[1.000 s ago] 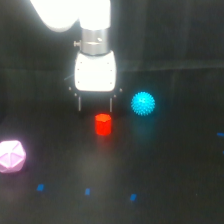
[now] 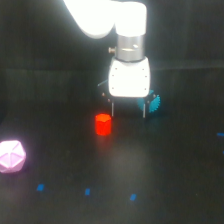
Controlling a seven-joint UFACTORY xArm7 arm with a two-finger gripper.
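A small red block (image 2: 103, 125) stands on the dark table, to the left of my gripper and a little nearer the camera. My white gripper (image 2: 129, 112) hangs pointing down with its two thin fingers spread wide; nothing shows between them. A blue spiky ball (image 2: 154, 103) sits at the gripper's right, partly covered by the hand and its right finger. Whether that finger touches the ball cannot be told. At the far left lies a pink faceted ball (image 2: 11, 156), well away from the gripper.
Small flat blue marks dot the front of the table, with another blue mark (image 2: 220, 134) at the right edge. The dark table is otherwise bare at the front and right.
The arm and open gripper have moved right, from above and behind the red block to beside the blue ball, which was fully visible before. The red block and pink ball look unmoved.
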